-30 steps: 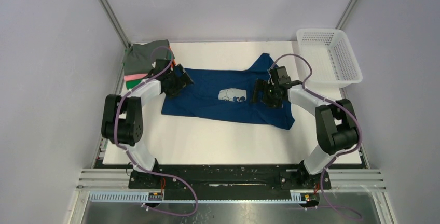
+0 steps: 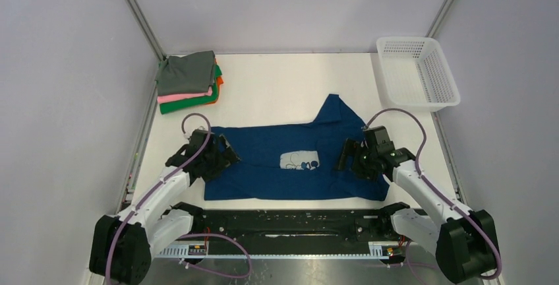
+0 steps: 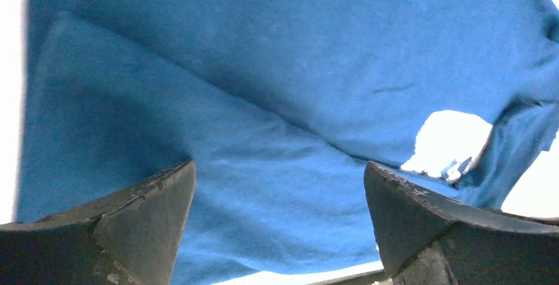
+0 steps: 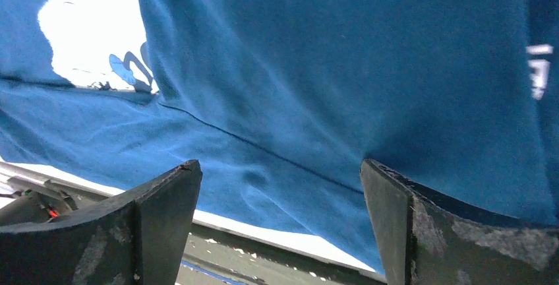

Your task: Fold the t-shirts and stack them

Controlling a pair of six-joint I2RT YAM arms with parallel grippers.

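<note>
A dark blue t-shirt (image 2: 277, 183) lies spread wide across the front half of the table, a white print (image 2: 299, 160) at its middle. One corner of it sticks up toward the back on the right, and a crease runs along its length. Over the shirt's left end is my left gripper (image 2: 231, 150), its fingers apart above the cloth. My right gripper (image 2: 345, 156), likewise open, is over the right part. In both wrist views blue cloth shows flat between and beyond the fingers, not pinched. Whether the fingertips touch it I cannot tell.
At the back left sits a stack of folded shirts, a grey one (image 2: 186, 74) on top of pink, green and orange. A white basket (image 2: 418, 74), seemingly empty, stands at the back right. Bare table (image 2: 283, 84) shows behind the blue shirt.
The blue shirt has slid toward the table's front edge, and both arms have moved back the same way with it. The folded stack and basket have stayed put.
</note>
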